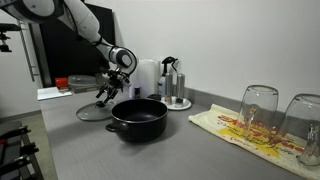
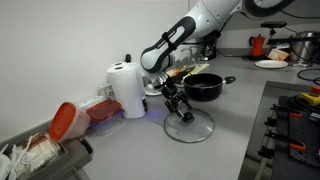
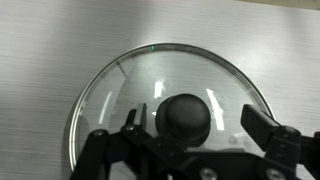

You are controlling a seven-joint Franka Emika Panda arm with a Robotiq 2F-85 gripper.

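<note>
A round glass lid [image 3: 105, 85] with a clear pane, metal rim and black knob [image 3: 183, 118] lies flat on the table. My gripper is open above it, with the knob between the two fingers in the wrist view, nearer the left one. Seen from the second exterior camera, the gripper [image 2: 180, 103] is low over the lid [image 2: 200, 128], close to the knob [image 2: 187, 117]. Whether the fingers touch the knob cannot be told. The black pot [image 1: 140, 119], open at the top, stands beside the lid [image 1: 94, 112].
Behind the pot is a white plate [image 1: 178, 105] with bottles and grinders. Two upturned glasses [image 1: 258, 108] rest on a yellow cloth [image 1: 222, 122] at the right. A paper towel roll [image 2: 126, 88] stands near the arm. The front table area is clear.
</note>
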